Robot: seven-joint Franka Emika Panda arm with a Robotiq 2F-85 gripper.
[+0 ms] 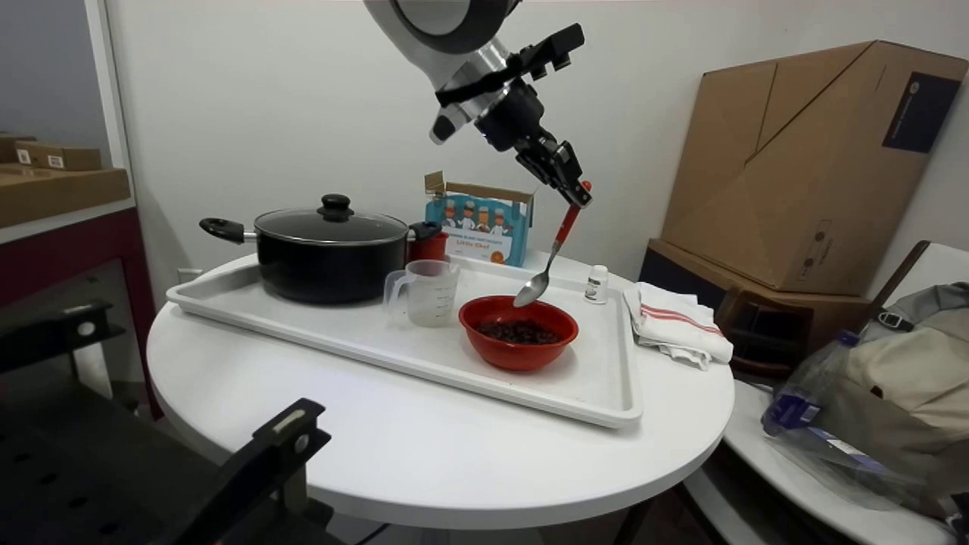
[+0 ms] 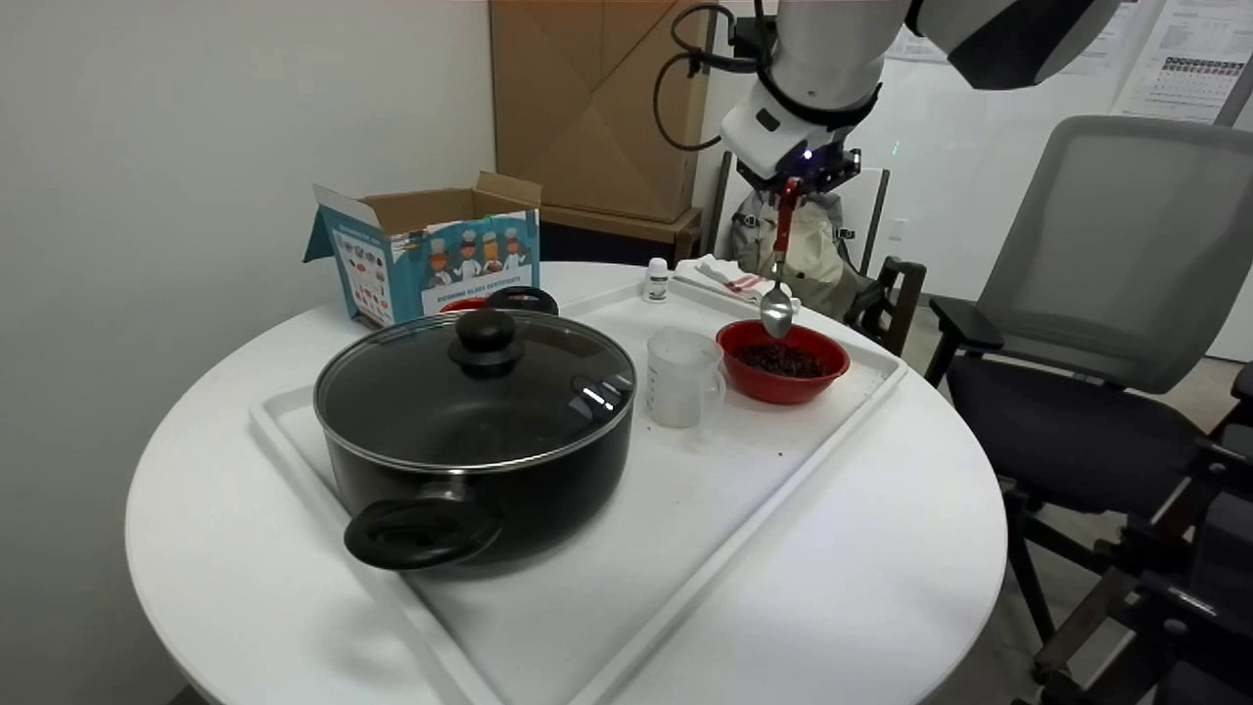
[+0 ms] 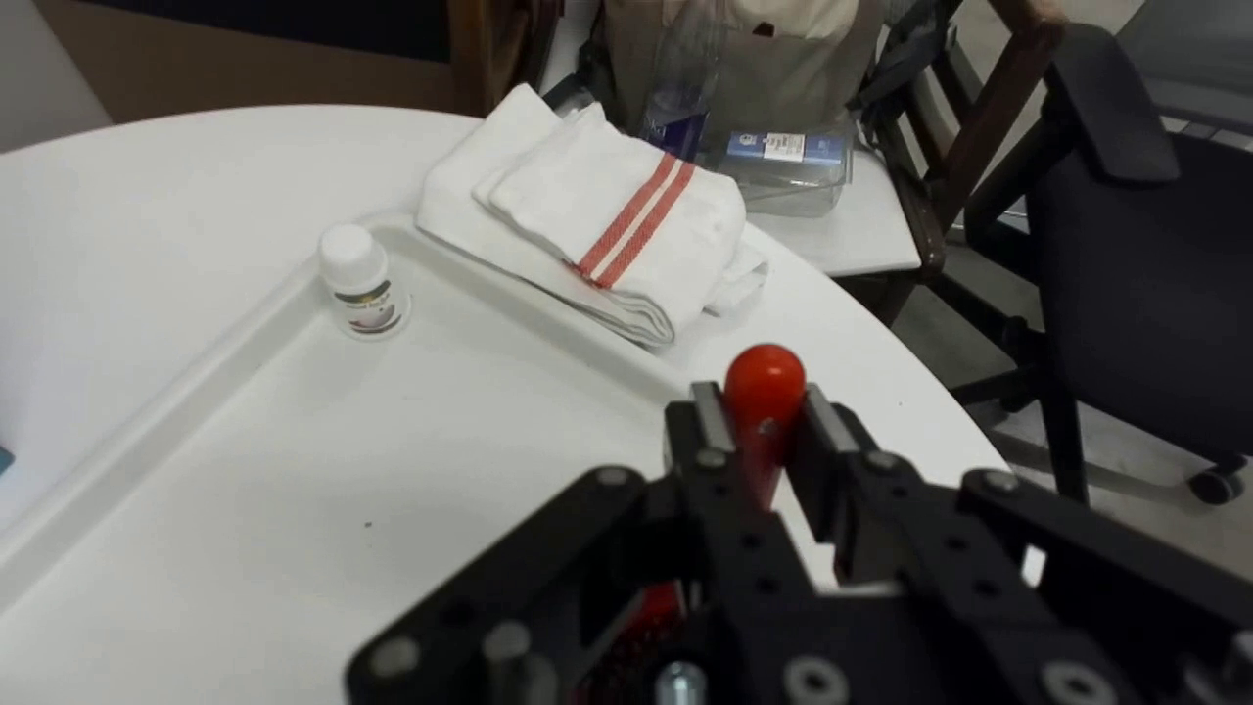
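My gripper is shut on the red handle of a metal spoon (image 1: 565, 227). The spoon hangs bowl-down above the red bowl (image 1: 518, 356), and its tip looks clear of the dark beans (image 1: 515, 332) inside. From the second exterior view, the spoon's metal end (image 2: 776, 312) appears over the bowl's back part. In the wrist view the round handle end (image 3: 765, 382) pokes up between the fingers. Most of the red bowl is hidden behind my gripper there. Whether the spoon carries anything cannot be made out.
Left of the bowl stands a clear measuring cup (image 1: 431, 292), then a lidded black pot (image 1: 328, 259), both on the white tray (image 1: 363, 353). A small white bottle (image 3: 361, 282) stands near the tray's corner. A folded towel (image 3: 611, 217) lies outside the tray. The table's front is bare.
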